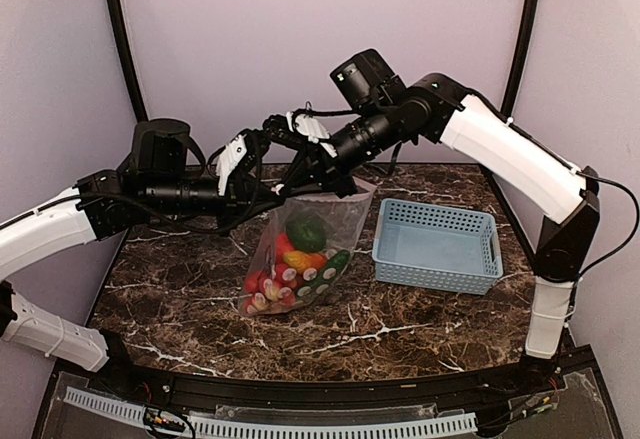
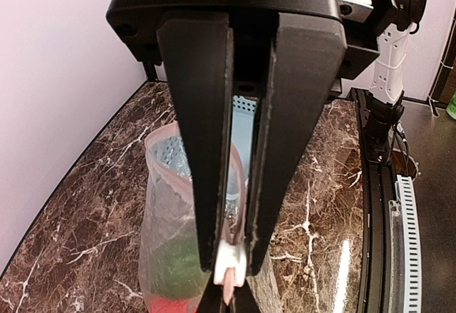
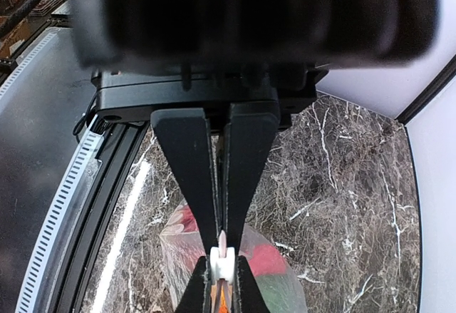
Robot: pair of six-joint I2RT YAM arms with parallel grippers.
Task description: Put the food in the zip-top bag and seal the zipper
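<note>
A clear zip top bag [image 1: 345,214] with a pinkish zip edge stands on the table, food inside: a green avocado-like piece [image 1: 306,232], a yellow piece [image 1: 297,260] and several red ones. Both grippers meet tip to tip at the bag's upper left corner. There my right gripper is shut on the small white zip slider [image 3: 222,264]. Facing it, my left gripper is shut on the pink zip edge [image 2: 237,199], which runs up between its fingers beside the slider. Part of the bag's mouth looks parted in the left wrist view.
To the bag's right, an empty light blue basket [image 1: 438,281] rests on the dark marbled table [image 1: 190,304]. Clear room lies at the front and left of the table. The two arms crowd closely above the bag.
</note>
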